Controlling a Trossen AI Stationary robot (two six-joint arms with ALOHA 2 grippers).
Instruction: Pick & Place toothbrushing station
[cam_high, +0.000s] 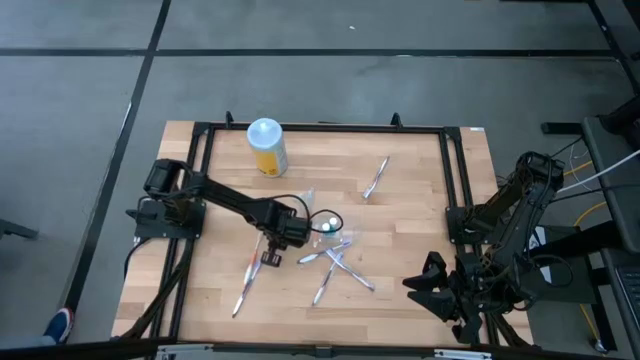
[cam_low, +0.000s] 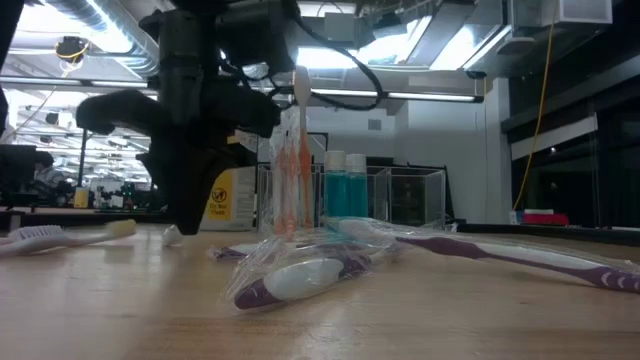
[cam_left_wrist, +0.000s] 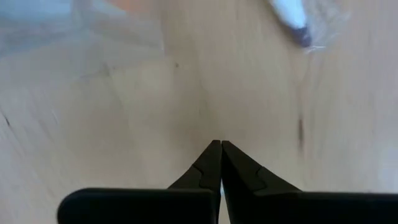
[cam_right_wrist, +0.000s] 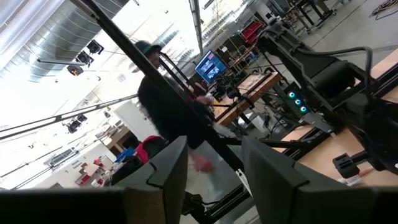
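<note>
My left gripper is shut in the left wrist view, its fingertips meeting over bare wood with nothing between them. Just left of it in the high view lies an orange-tipped toothbrush (cam_high: 246, 280). Several toothbrushes, one wrapped (cam_low: 300, 278), are crossed right of the left gripper, and another (cam_high: 376, 177) lies alone further back. A clear holder (cam_low: 405, 195) with orange toothbrushes (cam_low: 292, 170) and blue bottles (cam_low: 346, 190) stands behind, partly hidden by the arm in the high view. My right gripper is open and empty, raised at the table's right side.
A white canister with a yellow label (cam_high: 267, 150) stands at the back left. Black rails (cam_high: 325, 127) frame the wooden table (cam_high: 420, 215). Its middle right is clear.
</note>
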